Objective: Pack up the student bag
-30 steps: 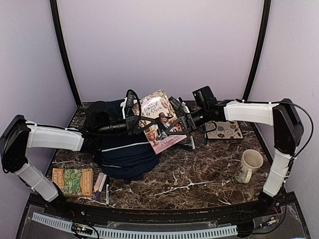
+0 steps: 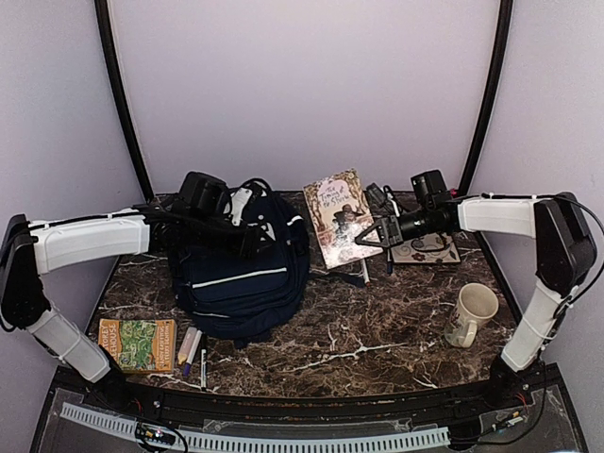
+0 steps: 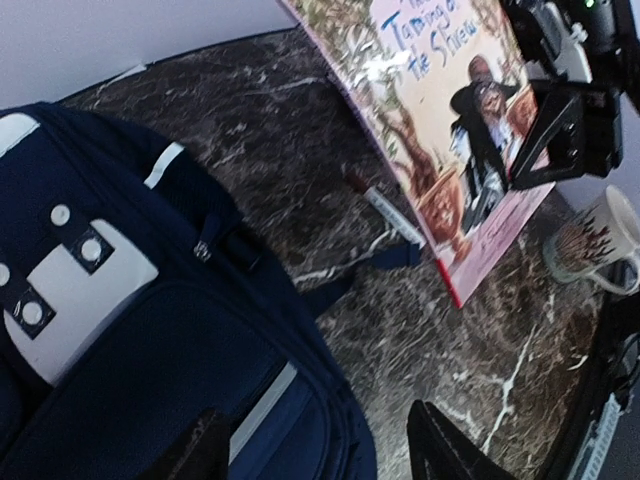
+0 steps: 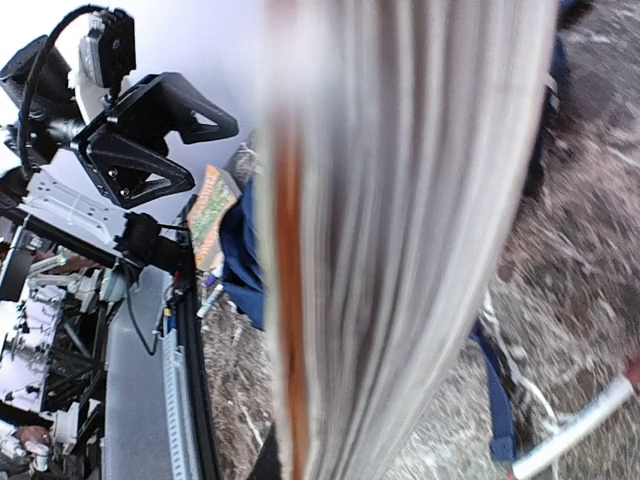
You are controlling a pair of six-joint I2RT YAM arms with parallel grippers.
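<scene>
A pink book titled The Taming of the Shrew is held up right of the bag by my right gripper, shut on its edge; its pages fill much of the right wrist view. My left gripper is open and empty over the navy backpack, which lies on the marble table.
An orange-green book and markers lie front left. A white mug stands front right. A patterned square item lies behind my right arm. The front centre of the table is clear.
The book has moved right with my right gripper, away from over the bag. My left gripper has separated from the book and now stands open.
</scene>
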